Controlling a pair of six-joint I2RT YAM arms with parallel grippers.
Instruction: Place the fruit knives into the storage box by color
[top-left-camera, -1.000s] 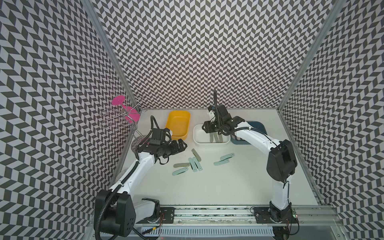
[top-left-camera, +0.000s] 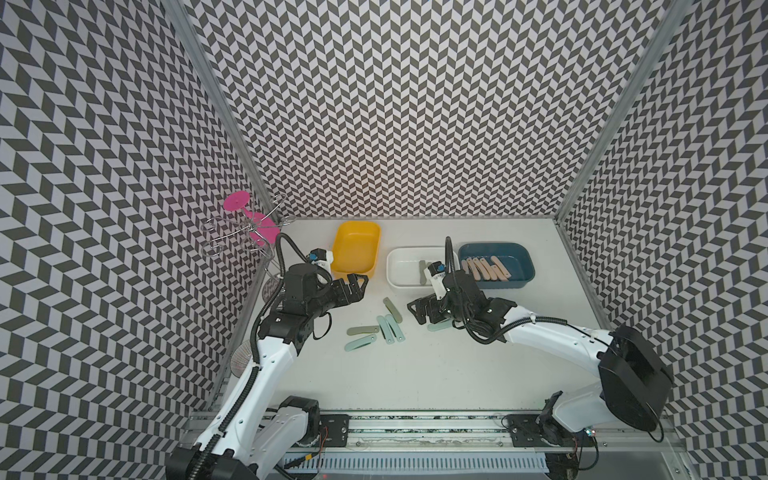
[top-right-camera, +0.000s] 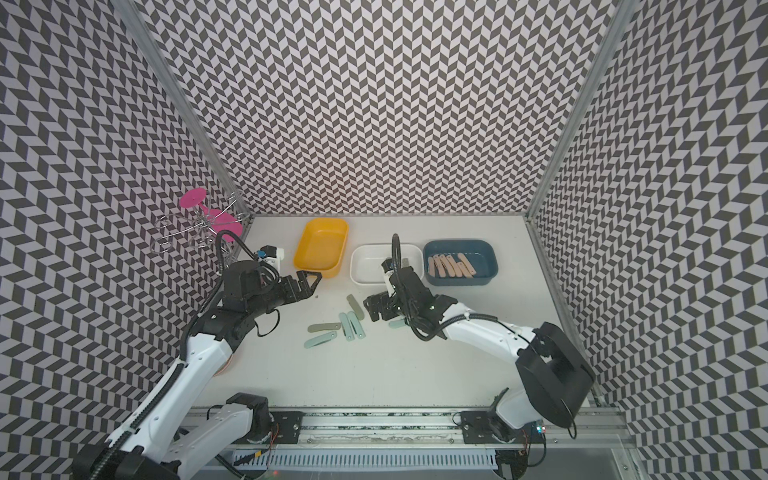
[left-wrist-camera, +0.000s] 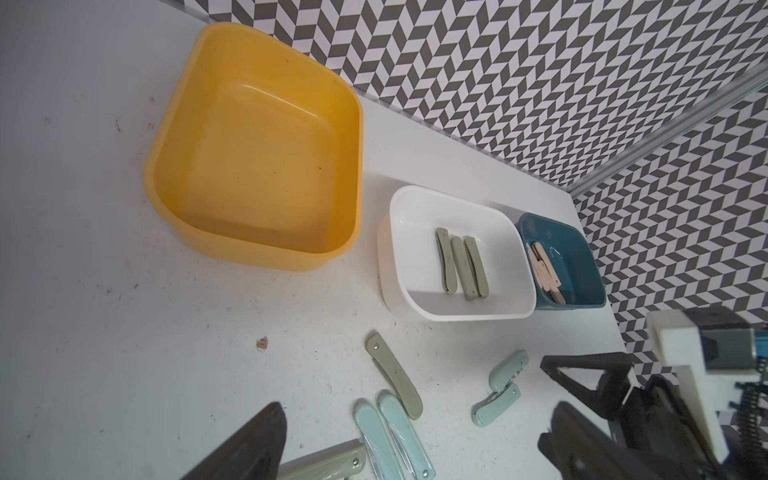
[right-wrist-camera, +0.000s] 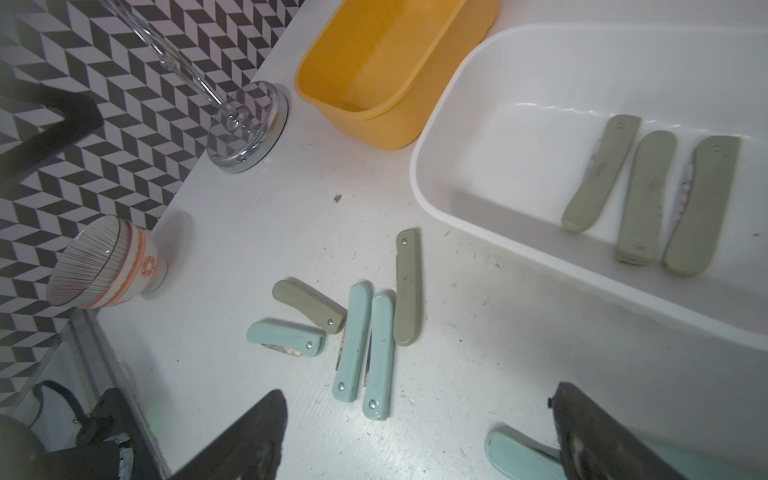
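Several olive knives lie in the white box (left-wrist-camera: 416, 296); two others (right-wrist-camera: 407, 284) (right-wrist-camera: 307, 304) lie on the table. Light-blue knives (right-wrist-camera: 352, 340) lie beside them, with two more farther right, under my right gripper (top-right-camera: 381, 305). Pink knives (top-right-camera: 448, 265) fill part of the teal box (top-right-camera: 488, 256). The yellow box (left-wrist-camera: 256, 152) is empty. My left gripper (top-left-camera: 352, 286) hangs open in front of the yellow box, nothing between its fingers. My right gripper is open and empty, just in front of the white box.
A chrome rack with pink discs (top-left-camera: 237, 201) and bowls (right-wrist-camera: 96, 264) stand at the left edge. The table's front strip (top-left-camera: 424, 376) is clear.
My right gripper has come out from over the white box, forward and down toward the light-blue knives. My left gripper has shifted slightly up and left.
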